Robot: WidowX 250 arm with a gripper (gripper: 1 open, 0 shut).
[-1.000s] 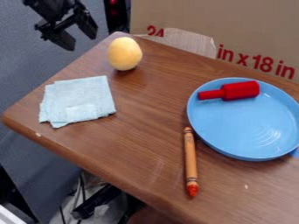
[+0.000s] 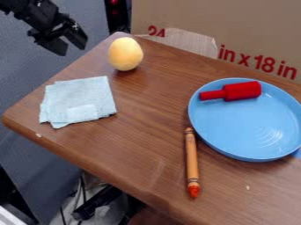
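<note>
A black gripper [image 2: 63, 39] hangs at the top left, off the table's edge, left of a pale yellow egg-shaped object [image 2: 126, 54]; its fingers are too dark and small to tell open or shut. A folded light-blue cloth [image 2: 77, 102] lies on the left of the wooden table [image 2: 129, 158]. On the right, a blue plate [image 2: 245, 132] holds a red object with a thin handle [image 2: 241, 90]. An orange crayon [image 2: 192, 163] lies left of the plate.
A large cardboard box [image 2: 230, 31] stands along the back of the table. The middle and front left of the table are clear.
The gripper has shifted a little at the top left, moving lower than a second ago. The things on the table have not moved.
</note>
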